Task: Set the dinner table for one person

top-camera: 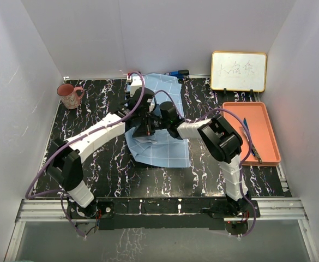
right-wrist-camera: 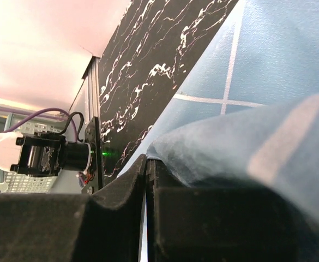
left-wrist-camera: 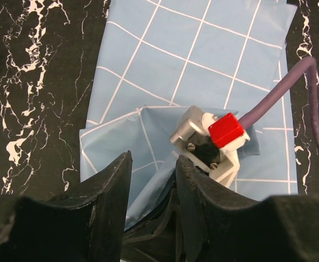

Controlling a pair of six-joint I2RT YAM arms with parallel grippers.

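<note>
A light blue gridded cloth (top-camera: 167, 155) lies on the marble table with part folded over. My left gripper is over it, its fingers apart with no cloth clearly between them. My right gripper is down at the cloth's left part, shut, with a raised fold of cloth (right-wrist-camera: 241, 136) at its fingertips; whether that fold is pinched is unclear. In the left wrist view the right gripper's housing (left-wrist-camera: 214, 142) sits just beyond the left fingers, over the cloth.
An orange tray (top-camera: 257, 114) with cutlery is at the right, a pink mug (top-camera: 69, 95) at the back left, a whiteboard (top-camera: 238, 71) at the back right. Bare table lies left and front of the cloth.
</note>
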